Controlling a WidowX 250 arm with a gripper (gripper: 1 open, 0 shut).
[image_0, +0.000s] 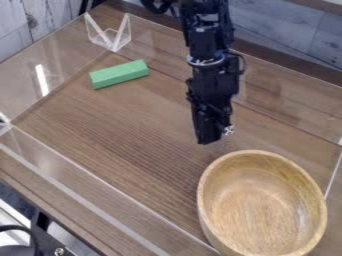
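The black robot arm reaches down from the top centre, its gripper (211, 128) low over the middle-right of the wooden table. Its fingertips are dark and small, and they hold nothing. A large tan wooden bowl (261, 210) lies at the lower right, just below the gripper. A green block (119, 73) rests at the upper left, apart from the gripper.
A clear V-shaped stand (110, 32) is at the back left. Walls border the table at the back and left. The left and centre of the table are otherwise clear. A dark cable shows at the bottom left corner.
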